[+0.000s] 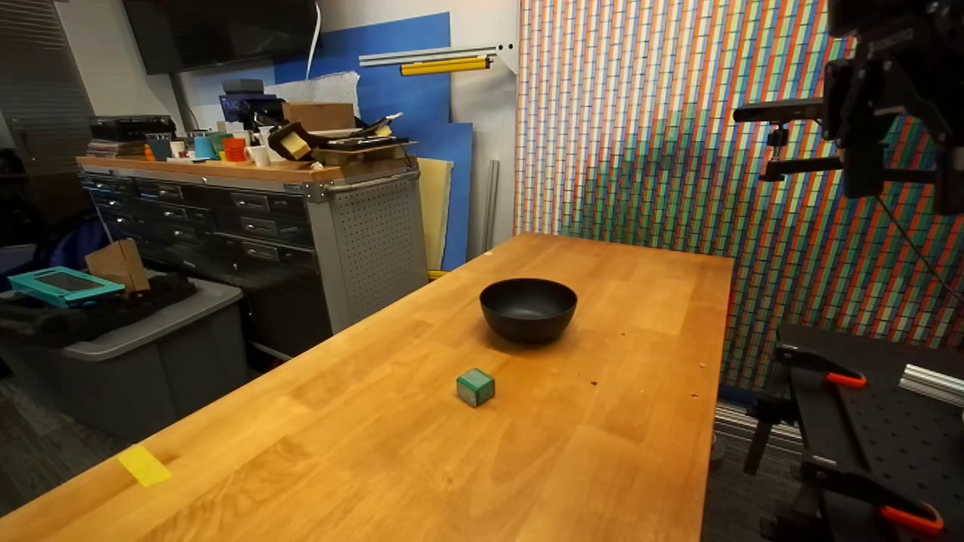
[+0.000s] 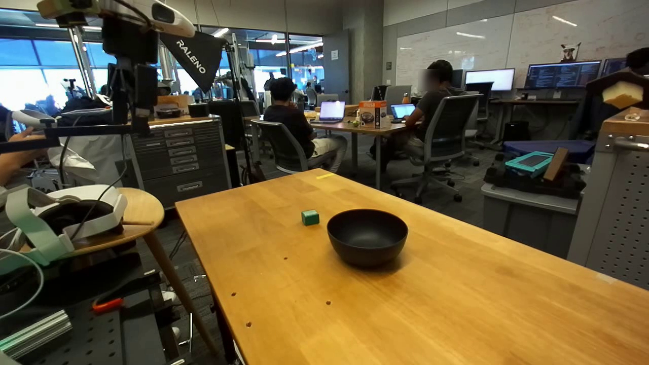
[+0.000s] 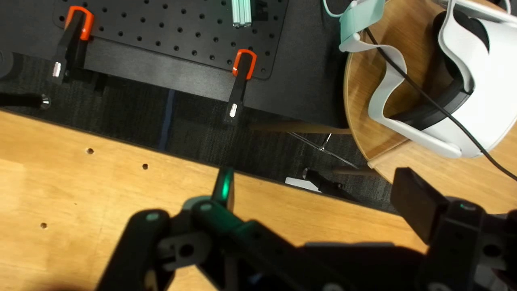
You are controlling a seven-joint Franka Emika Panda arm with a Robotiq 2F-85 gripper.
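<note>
On the wooden table [image 1: 578, 433] a small green cube [image 1: 475, 388] lies beside a black bowl [image 1: 529, 312], apart from it. The second exterior view shows the same cube [image 2: 310, 218] and bowl [image 2: 367, 238]; the bowl's inside looks empty there. My gripper spreads its fingers wide in the wrist view, with nothing between them. It hangs high, over the table's edge, far from both cube and bowl. Neither of these two appears in the wrist view. In the first exterior view the gripper is a dark shape at the upper right.
A black perforated bench [image 3: 179, 29] with orange-tipped clamps [image 3: 244, 65] stands beyond the table edge. A round stool [image 3: 368, 121] carries a white headset [image 3: 484, 97]. Yellow tape [image 1: 144, 465] marks one table edge. Around cube and bowl the tabletop is clear.
</note>
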